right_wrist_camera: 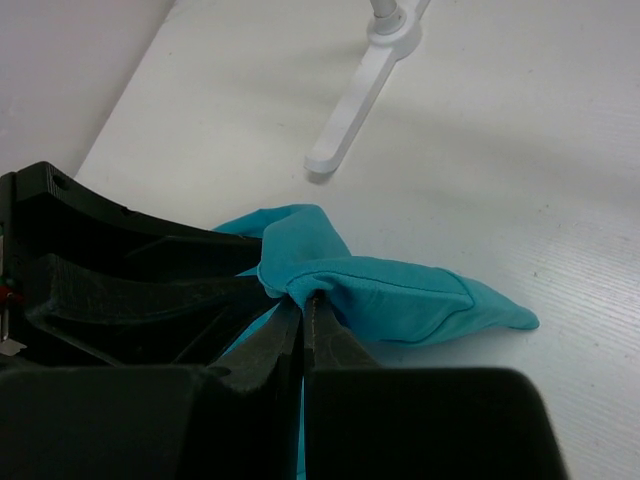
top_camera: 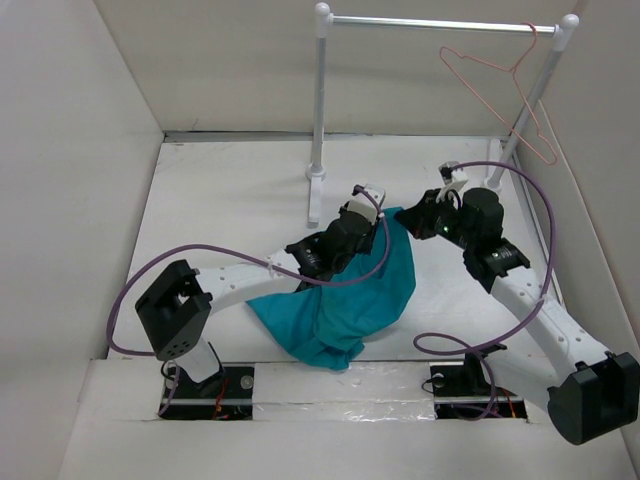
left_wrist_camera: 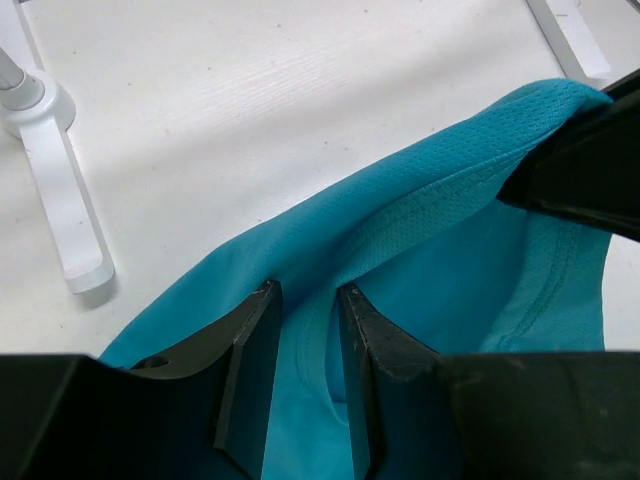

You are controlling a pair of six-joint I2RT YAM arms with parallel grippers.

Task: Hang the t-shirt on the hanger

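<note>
The teal t-shirt (top_camera: 340, 320) lies bunched on the white floor, with one corner lifted by my right gripper (top_camera: 408, 216), which is shut on it, as the right wrist view shows. My left gripper is part open over the shirt, its two fingertips at a folded seam below that raised edge; whether cloth is between them is unclear. The pink hanger (top_camera: 480, 95) hangs from the rail at the upper right, clear of both grippers.
A white rack with a top rail (top_camera: 430, 23) stands at the back, its feet (left_wrist_camera: 70, 190) on the floor near the shirt. Walls close in the sides and back; floor is free at the left.
</note>
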